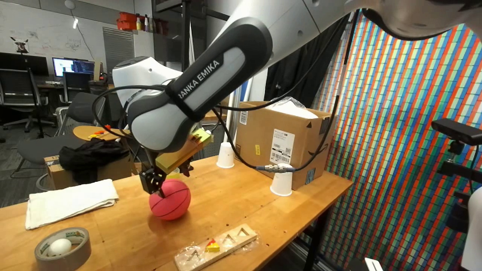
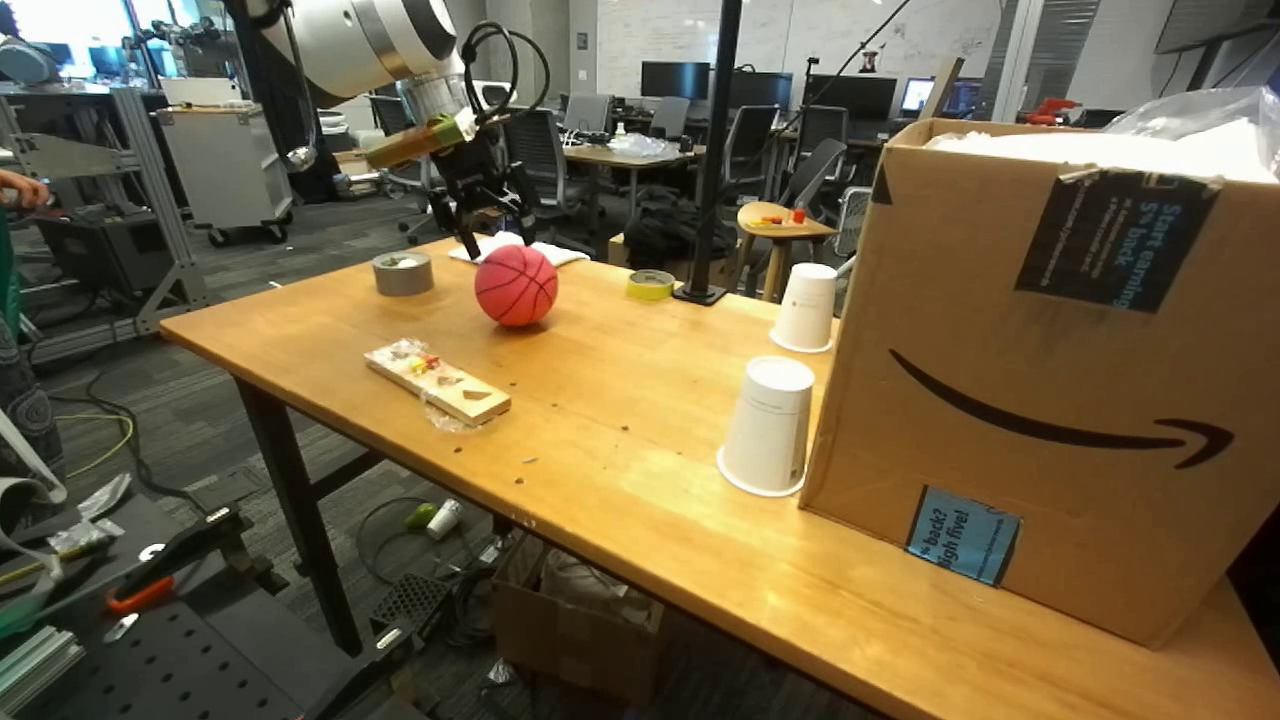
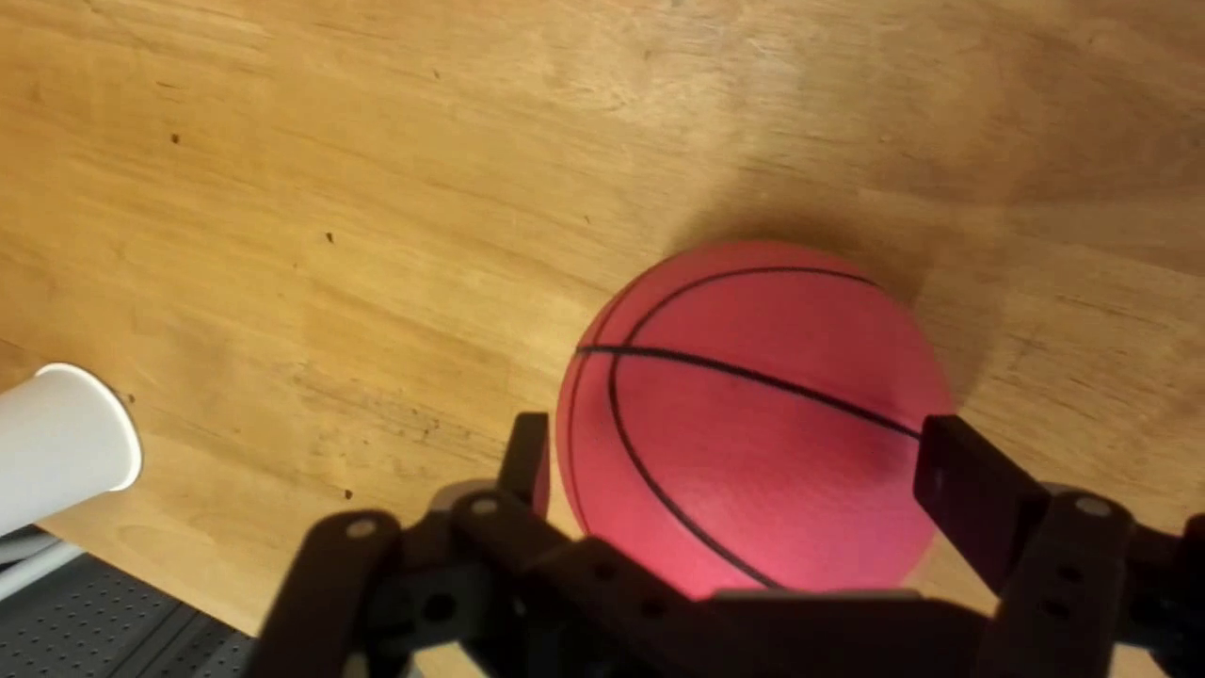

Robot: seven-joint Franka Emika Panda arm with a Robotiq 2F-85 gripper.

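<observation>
A pink-red ball with black basketball lines [image 1: 173, 205] rests on the wooden table. From above, my gripper straddles it with fingers spread wide. One of the dark fingers [image 3: 525, 458] stands at the ball's left edge in the wrist view, and the other overlaps its right edge. Exterior view 1 has a fingertip in front of the ball's upper left; whether either pad touches cannot be told. In exterior view 2 the gripper [image 2: 498, 228] is at the ball's top, on its far side.
Around the ball lie a grey tape roll [image 1: 63, 250] with a white ball inside, a wooden shape board [image 1: 223, 244], a white cloth [image 1: 70, 201] and yellow tape [image 2: 650, 284]. Two white cups [image 1: 282, 180] stand near a large cardboard box [image 2: 1044, 396].
</observation>
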